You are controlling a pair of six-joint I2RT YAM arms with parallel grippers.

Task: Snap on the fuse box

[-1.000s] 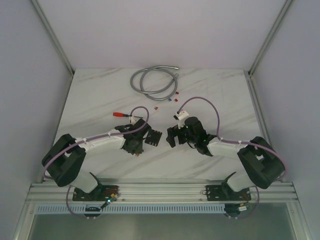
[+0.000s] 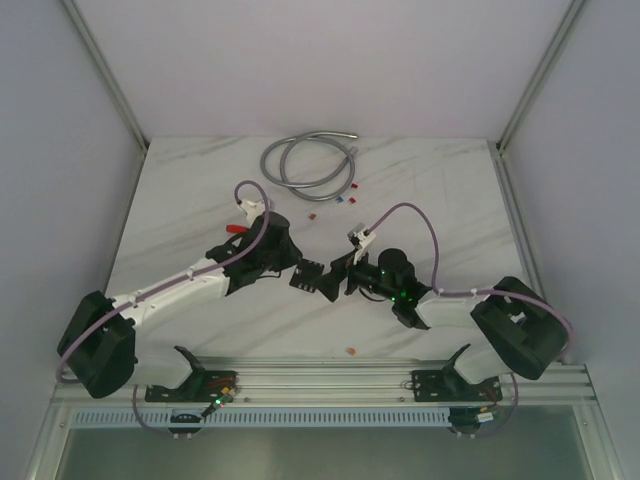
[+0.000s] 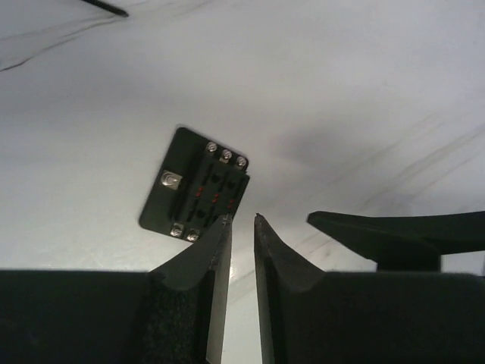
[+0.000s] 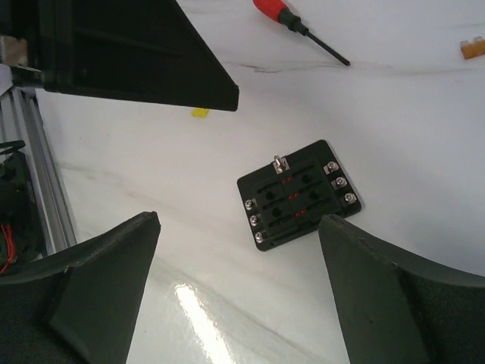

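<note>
The black fuse box (image 2: 306, 276) lies on the white table between the grippers; its terminals and red marks show in both wrist views (image 3: 193, 189) (image 4: 299, 193). My left gripper is shut, fingertips close together above the table just beside the fuse box; whatever is between them is hidden. My right gripper stands open to the right of the fuse box in the top view, nothing visible between its fingers.
A red screwdriver (image 4: 280, 15) lies behind the box. A coiled grey hose (image 2: 310, 185) is at the back. Several small coloured pieces are scattered, including an orange one (image 2: 350, 351) at the front. The table's sides are clear.
My left gripper has risen and moved toward the back; the orange piece seen beneath it earlier no longer shows there. The right arm has shifted slightly. The fuse box looks unmoved.
</note>
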